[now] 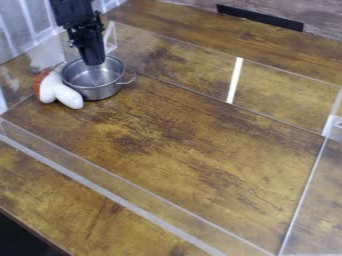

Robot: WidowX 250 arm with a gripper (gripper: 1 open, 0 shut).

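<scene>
A steel pot (99,90) with handles sits on the wooden table at the upper left. A plush-looking white object with a red part (59,94) lies against the pot's left front side. My black gripper (91,56) is above the back of the pot, shut, with nothing visible between its fingers.
The wooden tabletop (201,140) is clear across the middle and right. Clear panels or strips (306,200) edge the work area on the right and along the front left. A white tape strip (235,80) lies toward the back.
</scene>
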